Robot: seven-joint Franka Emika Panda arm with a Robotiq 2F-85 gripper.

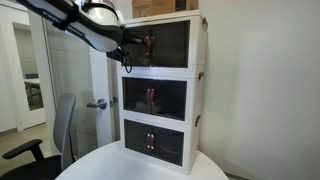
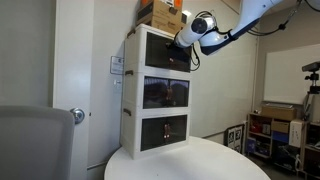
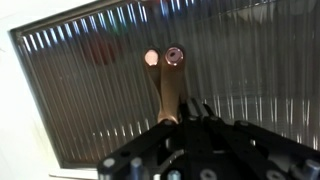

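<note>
A white cabinet (image 1: 162, 73) of three stacked tiers stands on the round table, with dark ribbed doors and brown handles. My gripper (image 1: 131, 41) is up at the top tier's doors (image 1: 170, 45), by the handles. In the wrist view, two brown handles (image 3: 172, 85) hang side by side against the ribbed panel, and my gripper overlaps their lower right side. It looks shut; no handle clearly shows between its fingers. In exterior view 2 the gripper (image 2: 181, 42) meets the top doors' front, and those doors appear closed.
Cardboard boxes (image 2: 162, 16) sit on top of the cabinet. The white table (image 1: 98, 165) is bare around its base. An office chair (image 1: 55, 135) stands at the left, before a door. A shelf (image 2: 275, 135) stands farther right.
</note>
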